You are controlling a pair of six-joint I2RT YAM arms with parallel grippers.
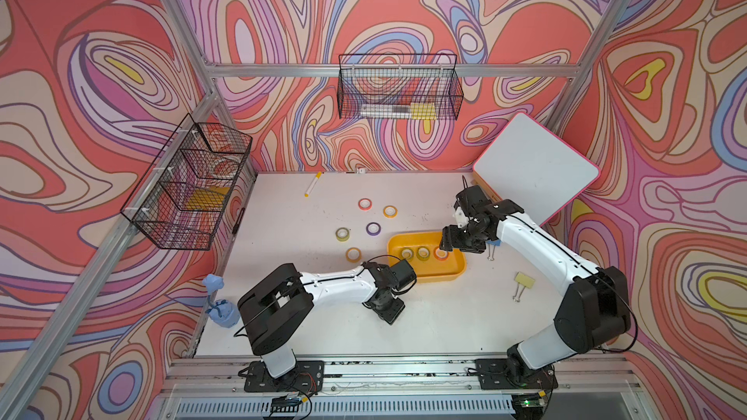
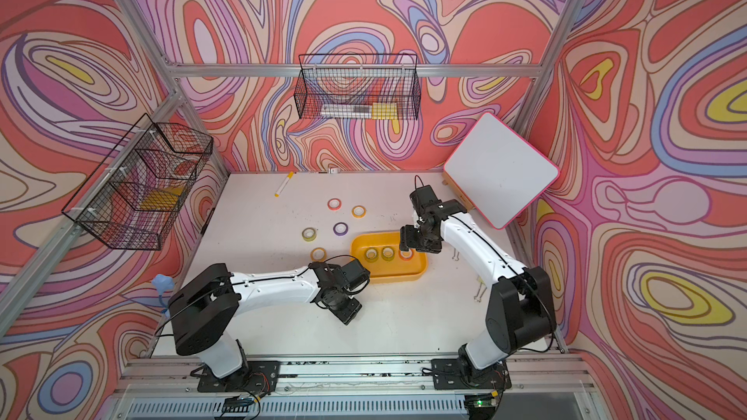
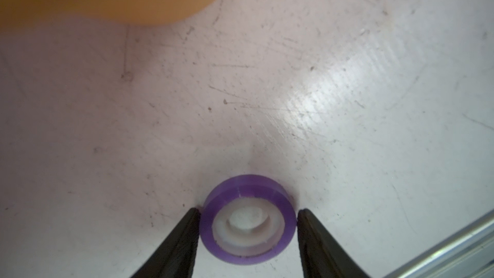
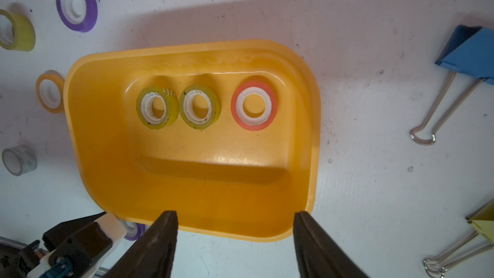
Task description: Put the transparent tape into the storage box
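Observation:
In the left wrist view a purple-rimmed roll of tape [image 3: 248, 185] lies on the white table between the fingertips of my left gripper. The fingertips stand close against its two sides; whether they grip it I cannot tell. The yellow storage box [image 4: 216, 146] holds two green-yellow rolls [image 4: 199, 106] and a red roll [image 4: 254, 105]. Above the box's near edge my right gripper is open and empty. Left of the box lie a clear roll [image 4: 19, 160], an orange roll [image 4: 50, 92], another purple roll [image 4: 76, 5] and a yellow-green roll [image 4: 17, 31].
Farther back lie a red roll [image 1: 365, 203] and an orange roll [image 1: 390, 210]. A blue binder clip [image 4: 470, 54] and a yellow one [image 4: 483, 221] rest right of the box. The purple roll between my left gripper's fingertips lies in front of the box.

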